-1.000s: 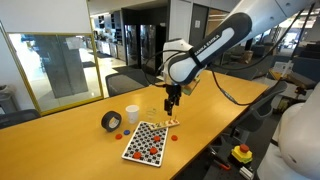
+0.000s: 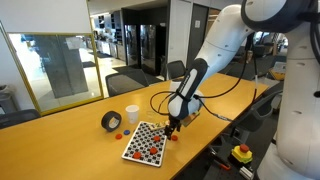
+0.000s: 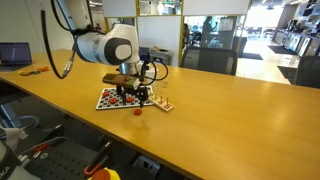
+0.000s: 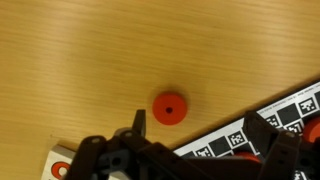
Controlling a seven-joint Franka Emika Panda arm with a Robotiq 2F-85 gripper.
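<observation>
A red disc (image 4: pixel 169 108) lies on the bare wooden table, beside the checkered board (image 4: pixel 225 143). In the wrist view it shows ahead of my open gripper, nearer the left finger than the right. Nothing sits between the fingers. From the side, the gripper (image 3: pixel 131 98) hangs low over the table close to the disc (image 3: pixel 138 112), seemingly still above it. Several red pieces stand on the board (image 2: pixel 137 154); the arm partly hides the board in the second exterior view.
Next to the board is a small light wooden rack (image 3: pixel 163 104) with pegs. A white cup (image 2: pixel 133 113) and a black round object (image 2: pixel 111 121) stand behind the board. Bare table (image 3: pixel 230 120) stretches out on the disc's other side.
My arm has come down and toward the front of the table, from high above the rack to low by the lone red disc. The pieces look unmoved.
</observation>
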